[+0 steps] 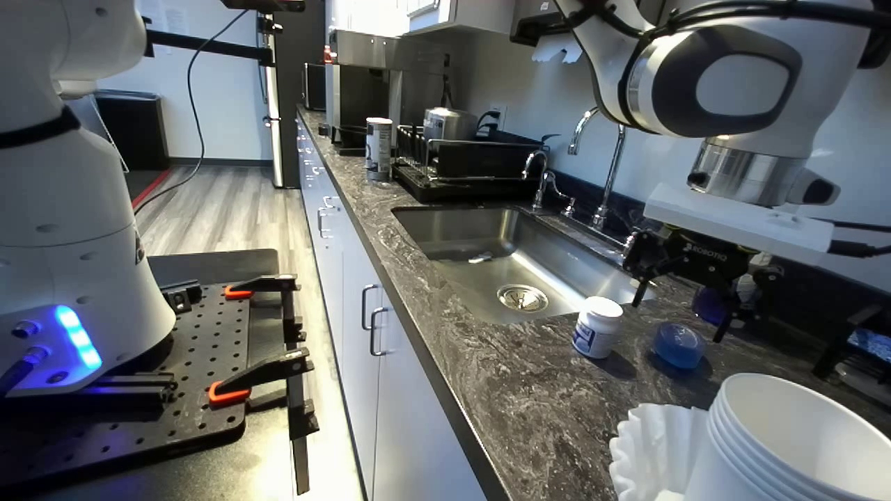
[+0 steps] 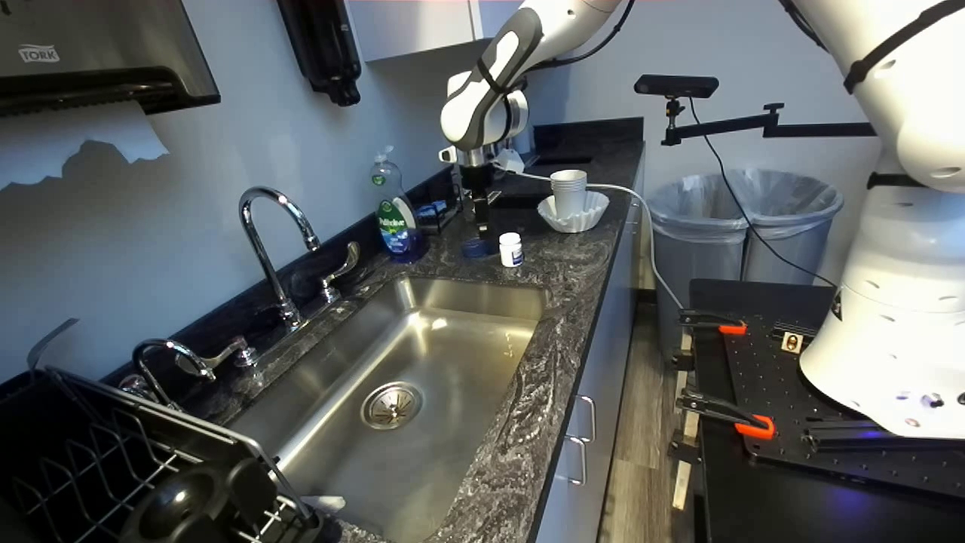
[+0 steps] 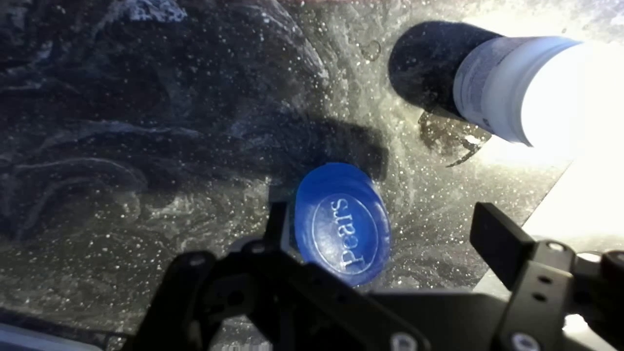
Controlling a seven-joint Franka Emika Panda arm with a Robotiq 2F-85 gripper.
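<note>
A round blue item with "pears" on its top lies on the dark stone counter, between the spread fingers of my gripper as the wrist view looks down, closer to the left finger. Exterior view 1 shows the gripper open, its fingertips near the blue item and holding nothing. Whether the tips reach down to its height I cannot tell. Beside it, toward the sink, a white bottle with a blue label stands upright; the same bottle is clear of the gripper in exterior view 2.
The steel sink opens beyond the bottle. Dish soap stands by the wall, close to the arm. Stacked white cups and a fluted white bowl occupy the counter's other end. A dish rack sits past the sink.
</note>
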